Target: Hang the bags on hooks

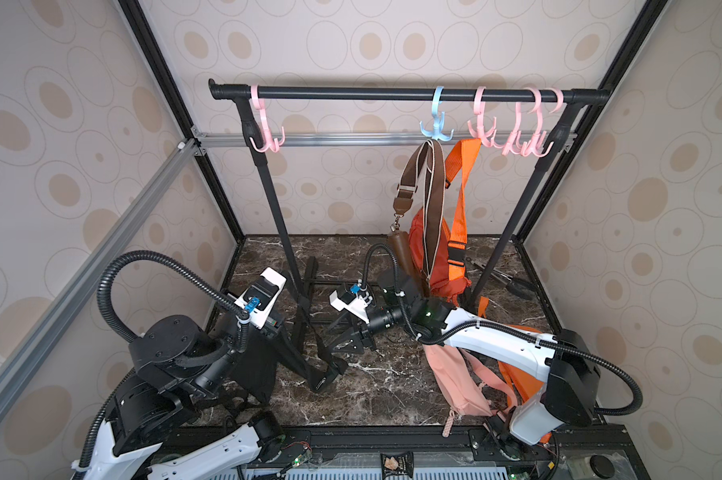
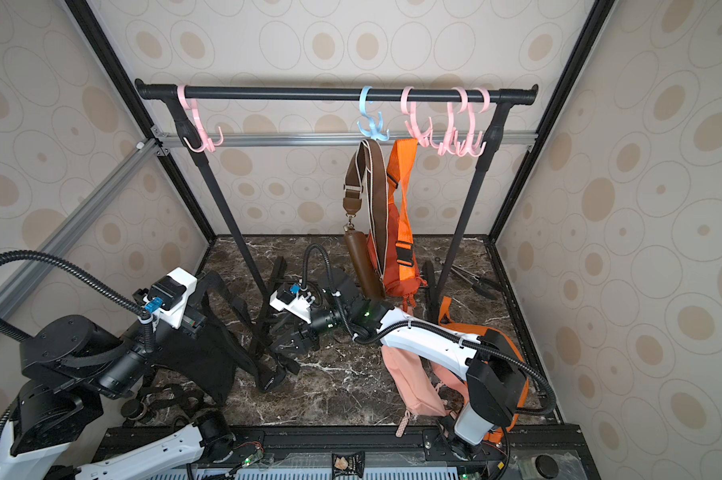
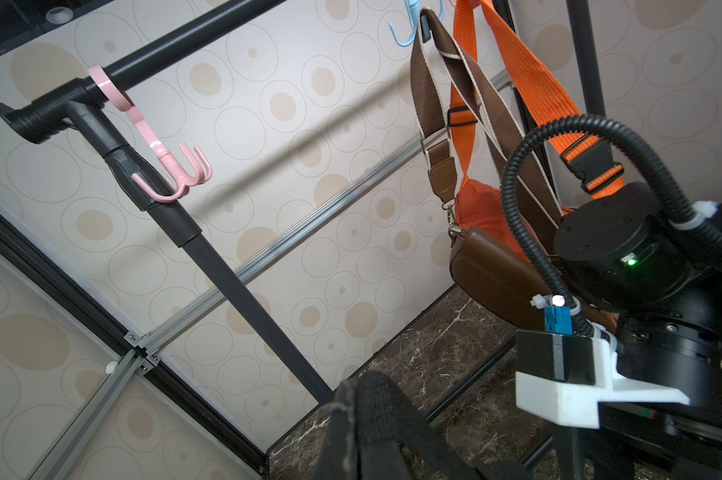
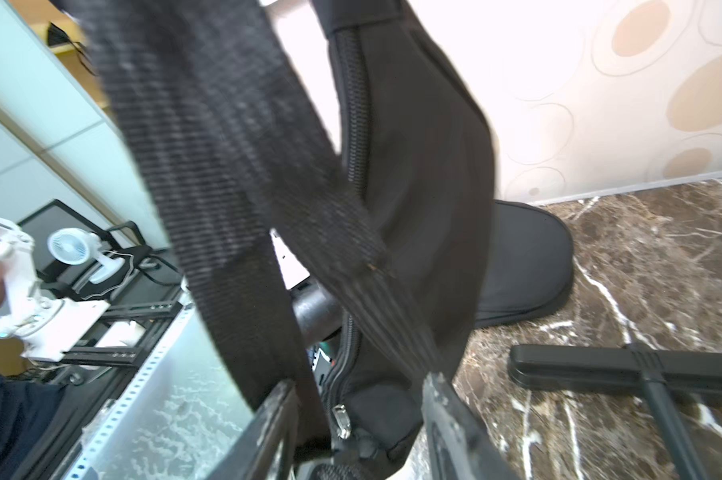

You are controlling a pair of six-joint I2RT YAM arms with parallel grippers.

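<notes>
A black bag point(image 2: 197, 360) hangs at the left, below my left gripper. That gripper is shut on the bag's black strap point(image 3: 389, 408), which drapes to the right. In the right wrist view the black bag point(image 4: 409, 184) shows its zip, and two lengths of strap point(image 4: 217, 216) cross the view. My right gripper is open, its fingertips apart close to the lower strap. A pink hook point(image 1: 265, 128) hangs alone at the rail's left end. The blue hook point(image 1: 437, 120) and several pink hooks point(image 1: 481, 120) hang farther right.
A brown bag point(image 3: 497, 276) and a red bag with an orange strap point(image 1: 457, 216) hang on the right half of the rail point(image 1: 345, 93). A pink bag point(image 1: 457, 388) lies on the floor under my right arm. The rail's middle-left stretch is clear.
</notes>
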